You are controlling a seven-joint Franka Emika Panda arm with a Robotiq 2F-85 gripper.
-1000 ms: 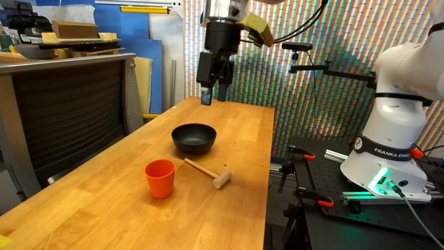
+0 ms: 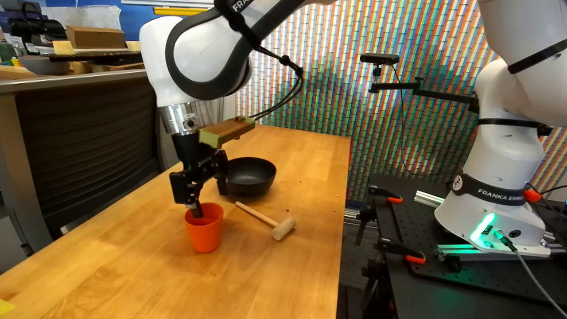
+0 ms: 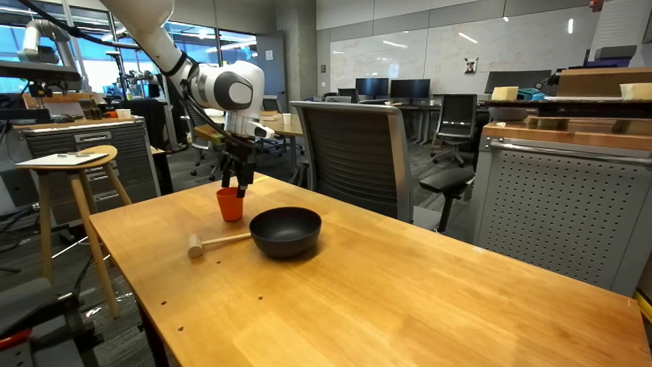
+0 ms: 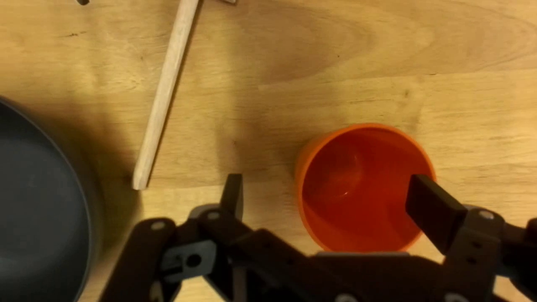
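Note:
The orange cup (image 2: 204, 234) stands upright on the wooden table. My gripper (image 2: 209, 200) is low at the cup, its fingers wide apart with nothing clasped. One fingertip (image 2: 197, 212) appears to dip into the cup's mouth, while the other stays outside, on the bowl's side. From the wrist view, the orange cup (image 4: 347, 201) looks empty, and the right finger (image 4: 430, 209) overlaps its right rim. The left finger (image 4: 232, 196) is clear of the cup, over bare wood. Exact finger depth is hard to judge.
A black bowl (image 3: 284, 232) sits close to the cup. A wooden mallet (image 3: 195, 245) lies beside both, its handle end by the bowl. Much of the table (image 3: 397, 293) is clear. An office chair (image 3: 357, 159) stands against the table's edge.
My gripper has come down from high above the table's far end, past the bowl, to the cup. Cup, bowl and mallet have not visibly moved.

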